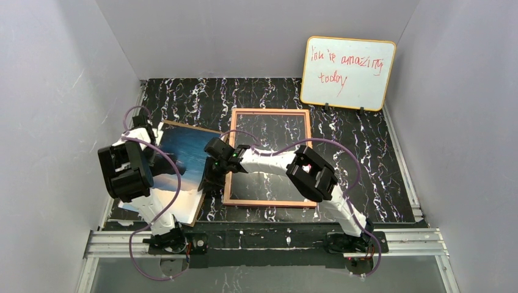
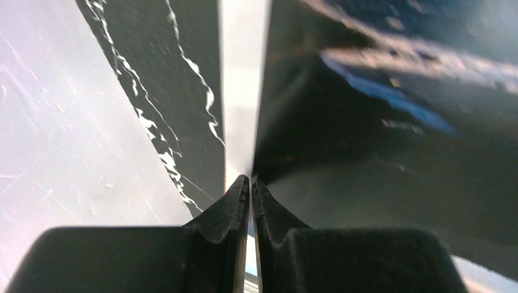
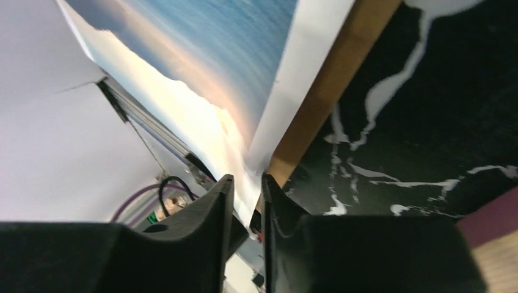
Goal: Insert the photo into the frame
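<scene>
The photo (image 1: 189, 152), a blue sea scene with a pale lower band, lies at the left on a tan board (image 3: 330, 85), whose edge shows beside the photo's white border. My left gripper is shut at the white left edge, nothing clearly between its fingers. My right gripper is part open at the photo's right edge, fingertips either side of the white border near the board; whether it grips cannot be told. The empty wooden frame (image 1: 269, 203) lies right of the photo, partly under the right arm.
A whiteboard (image 1: 348, 70) with red writing stands at the back right. Grey walls border the black marble table (image 1: 360, 171). The back middle and the right side of the table are otherwise clear.
</scene>
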